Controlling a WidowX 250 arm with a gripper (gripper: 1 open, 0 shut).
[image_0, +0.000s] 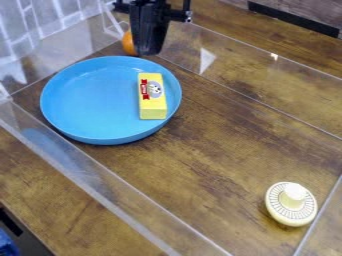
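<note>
My gripper (150, 40) is at the top centre of the camera view, dark and cut off by the frame's top edge. It hangs just beside an orange object (130, 43), which it partly hides. Whether its fingers are open or shut cannot be made out. Below it, a yellow box (151, 100) with a red label lies in a blue round plate (74, 112) on the wooden table.
A cream round dial-like object (290, 206) sits at the lower right. Clear plastic walls (80, 185) edge the area. The middle and upper right of the wooden table (234, 130) are clear.
</note>
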